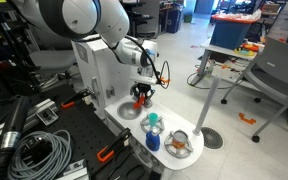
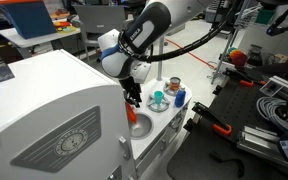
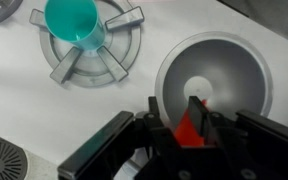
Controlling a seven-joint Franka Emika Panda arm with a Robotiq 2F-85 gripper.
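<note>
My gripper is shut on a red object [image 3: 188, 132], whose exact shape is mostly hidden behind the dark fingers. In the wrist view the red object overlaps the near side of a round grey metal bowl [image 3: 227, 72] set in the white countertop. From exterior view 1, the gripper [image 1: 141, 94] and red object [image 1: 139, 102] appear close above the bowl [image 1: 127, 111], at its far right side. Exterior view 2 shows the red object [image 2: 131, 114] hanging below the gripper [image 2: 134, 99], at the bowl's [image 2: 142, 126] edge. Whether it touches anything cannot be told.
A teal cup [image 3: 72, 18] stands on a grey burner ring [image 3: 112, 63]. Further along the counter are a blue bottle [image 1: 153, 140] and a can [image 1: 180, 135] on another ring. A white wall panel [image 2: 74, 120] rises close beside the bowl. Bare counter lies between these.
</note>
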